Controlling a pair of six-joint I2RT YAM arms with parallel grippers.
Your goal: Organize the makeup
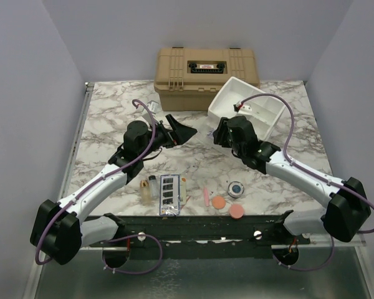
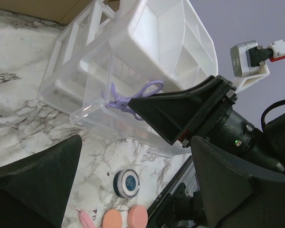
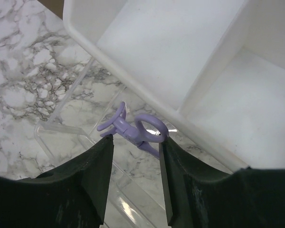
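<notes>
My right gripper [image 1: 223, 132] is part open at a purple scissor-like item [image 3: 130, 130] in a clear compartment of the organizer [image 2: 76, 90]; whether its fingers touch the item is unclear. Above is the white compartment tray [image 1: 262, 109] [image 3: 166, 42]. My left gripper [image 1: 184, 134] stands open with nothing between its fingers, left of the organizer. On the marble table lie a round jar [image 1: 235, 189] [image 2: 128, 183], an orange disc [image 1: 218, 202], a pink disc [image 1: 236, 210], a pink tube [image 1: 206, 196], a palette pack [image 1: 169, 194] and bottles [image 1: 146, 192].
A tan toolbox [image 1: 206, 90] stands at the back behind the organizer. The left part of the table [image 1: 100, 149] is clear, as is much of the middle in front of the organizer.
</notes>
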